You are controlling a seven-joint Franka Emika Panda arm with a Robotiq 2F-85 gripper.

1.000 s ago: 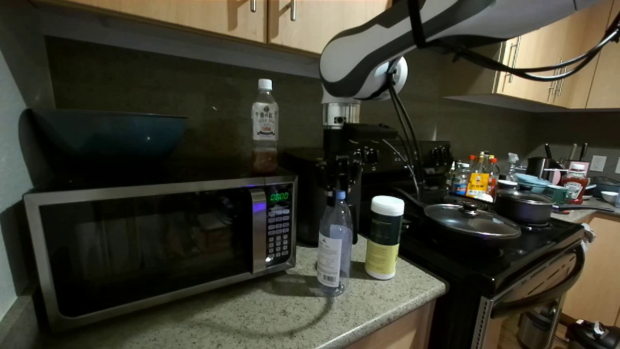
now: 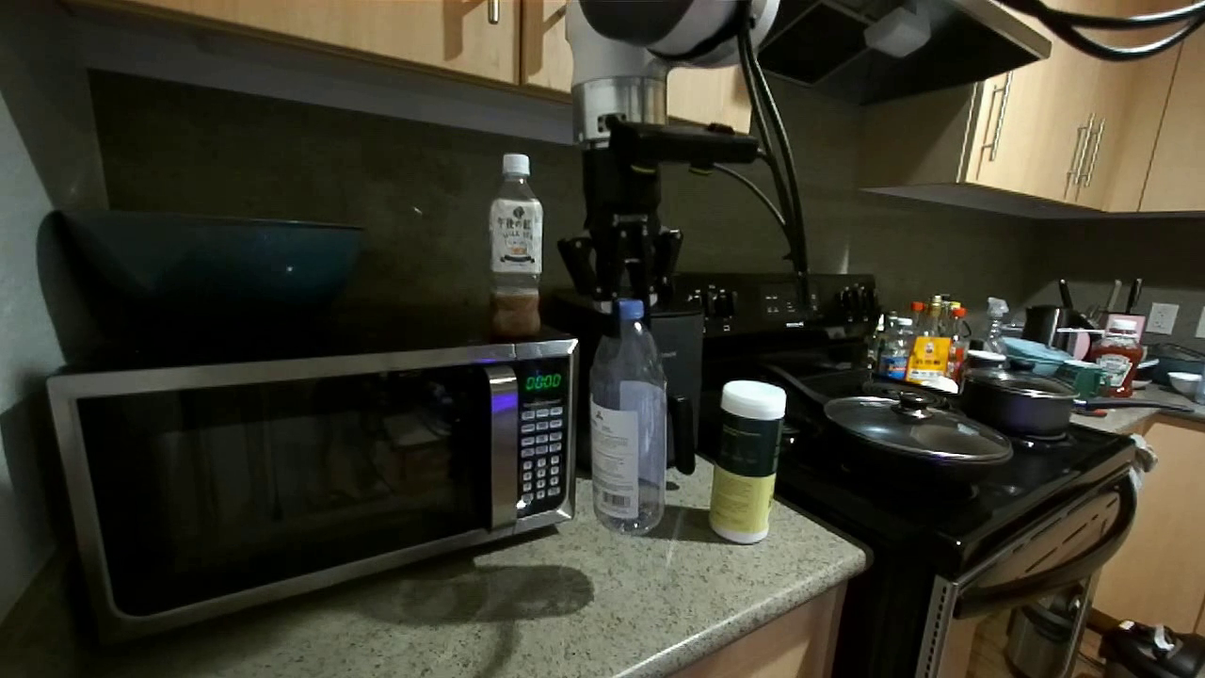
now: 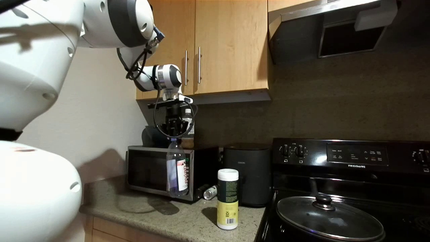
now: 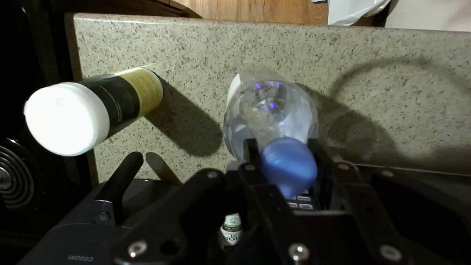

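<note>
A clear plastic bottle with a blue cap and white label (image 2: 617, 446) hangs upright above the counter, its base clear of the surface. My gripper (image 2: 632, 296) is shut on the bottle's neck, just under the cap. From the wrist view, the blue cap (image 4: 289, 167) sits between the two fingers, with the clear body below it. In the second exterior view the bottle (image 3: 177, 169) hangs in front of the microwave's right side, under my gripper (image 3: 174, 136).
A microwave (image 2: 294, 475) carries a teal bowl (image 2: 215, 260) and a half-full bottle (image 2: 516, 243). A white-lidded canister (image 2: 747, 463) stands right of the held bottle. Behind is a black air fryer (image 3: 246, 175); the stove holds a lidded pan (image 2: 915, 427). Counter (image 2: 508, 633) before the microwave is clear.
My gripper has risen and shifted left in the first exterior view, carrying the bottle up with it. The canister, microwave and the bottle on top have stayed put.
</note>
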